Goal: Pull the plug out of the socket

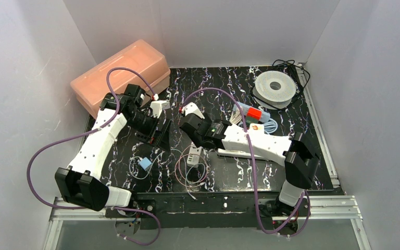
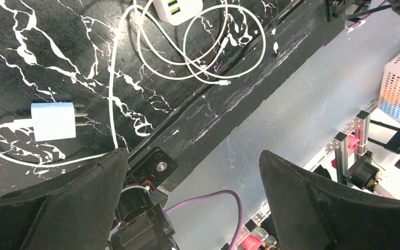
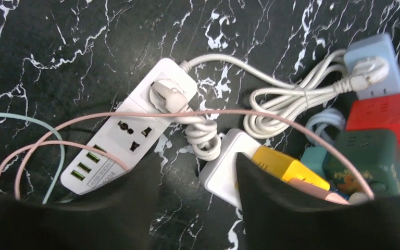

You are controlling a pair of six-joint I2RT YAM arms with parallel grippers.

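A white power strip (image 1: 193, 156) (image 3: 104, 156) lies front-centre, a white plug (image 3: 167, 95) seated in its end socket, a coiled cord beside it. My right gripper (image 1: 198, 136) hangs over that end, hiding it from the top; its blurred fingers show low in the right wrist view, apart, with nothing clearly between them, above the strip and a pink cable (image 3: 222, 110). My left gripper (image 1: 156, 136) stands open at the left, above a blue charger (image 2: 52, 121) and white cables.
Coloured power cubes (image 3: 383, 125) and a coiled white cord (image 3: 276, 107) lie right of the strip. A cable spool (image 1: 276, 86) sits back right, a pink box (image 1: 130, 67) back left. The back middle is fairly clear.
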